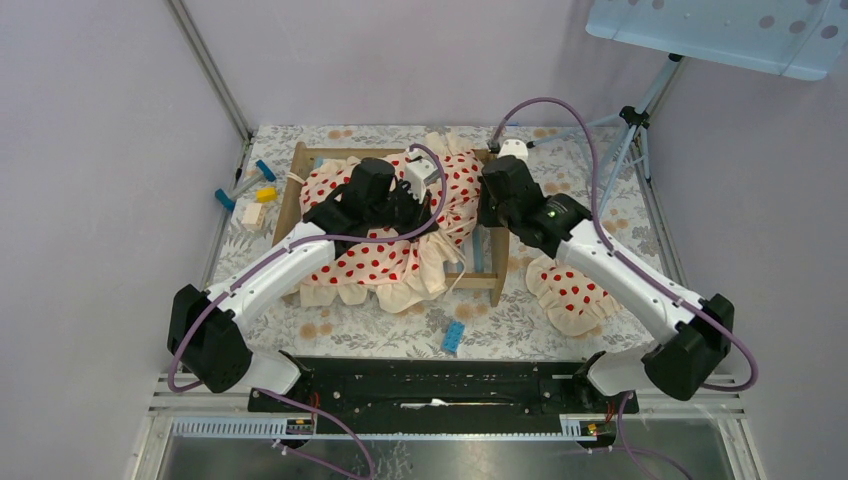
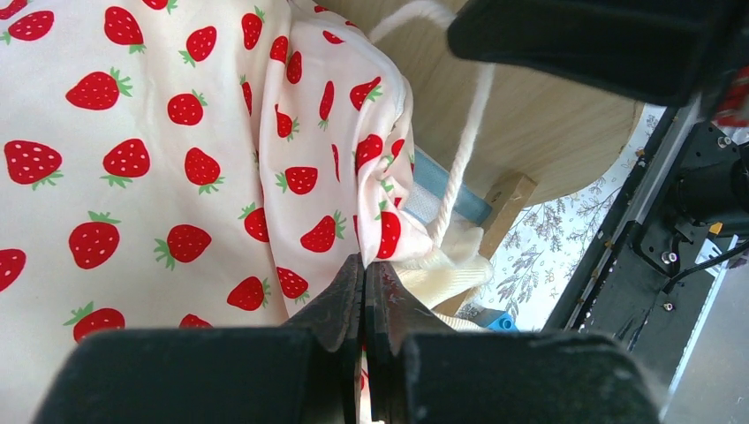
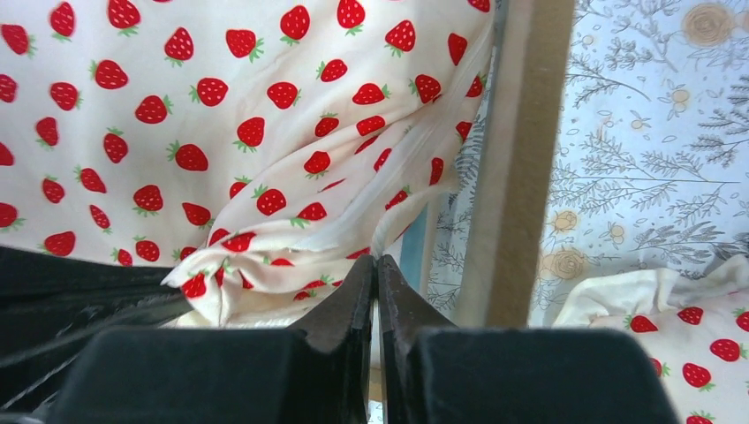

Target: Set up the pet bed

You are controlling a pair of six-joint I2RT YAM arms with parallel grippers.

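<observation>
The strawberry-print cover [image 1: 358, 258] with cream ruffles lies bunched over the wooden bed frame [image 1: 498, 262]. My left gripper is shut at a gathered fold near a white cord [image 2: 468, 124]; whether fabric is between its fingertips is hard to see. My right gripper is shut on the white cord of the cover [image 3: 397, 212], beside the frame's right rail [image 3: 521, 159]. In the top view both grippers are over the right half of the bed, close together.
A smaller strawberry cushion [image 1: 568, 292] lies right of the bed. A blue block [image 1: 453, 336] lies in front; small blue, yellow and wooden pieces [image 1: 266, 195] lie at left. A light-blue stand [image 1: 628, 140] stands at back right.
</observation>
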